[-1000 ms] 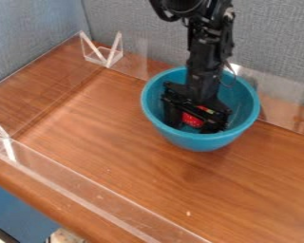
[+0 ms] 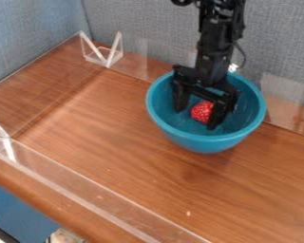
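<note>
A teal bowl [image 2: 199, 140] stands on the wooden table toward the back right. Inside it lies a red, speckled round object [image 2: 201, 112], partly hidden by my black gripper [image 2: 199, 103], which reaches down into the bowl from above. The gripper's fingers stand apart, one toward the bowl's left and the other beside the red object on the right; contact with it cannot be told.
The wooden table [image 2: 104, 133] is mostly clear on the left and front. Clear low walls with white frame pieces [image 2: 102, 52] edge it. Grey padded walls rise behind and at the left.
My gripper has shifted slightly right and up since about a second ago, and more of the red object shows now.
</note>
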